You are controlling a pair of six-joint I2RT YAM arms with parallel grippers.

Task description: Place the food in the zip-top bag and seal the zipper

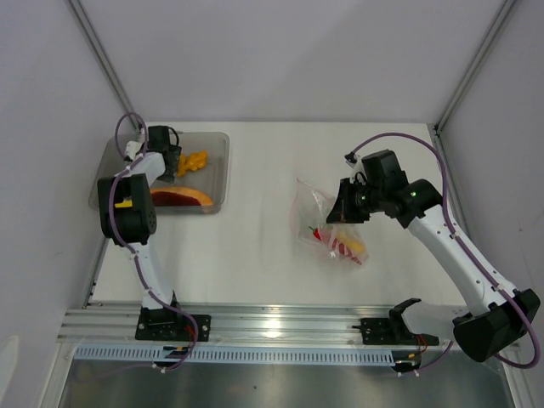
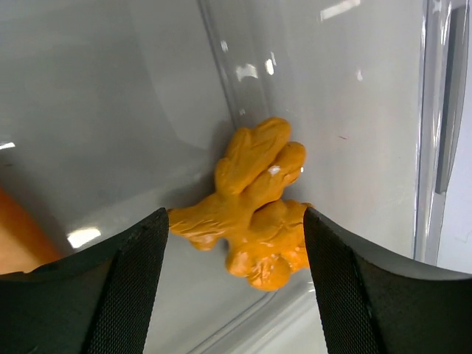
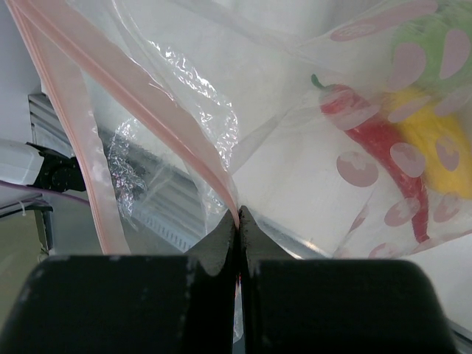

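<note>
My left gripper is open over the grey tray [image 1: 220, 170], with lumpy orange food [image 2: 249, 210] between and beyond its fingertips. A long orange-and-dark food piece [image 1: 178, 196] lies along the tray's front, partly seen at the left wrist view's edge. My right gripper is shut on the rim of the clear zip top bag [image 1: 306, 204], which has a pink zipper edge. Inside the bag are a red pepper [image 3: 376, 147], a yellow item [image 3: 431, 133] and something green [image 3: 442, 44].
The white table between tray and bag is clear [image 1: 259, 238]. Walls and metal rails border the workspace on the sides and back.
</note>
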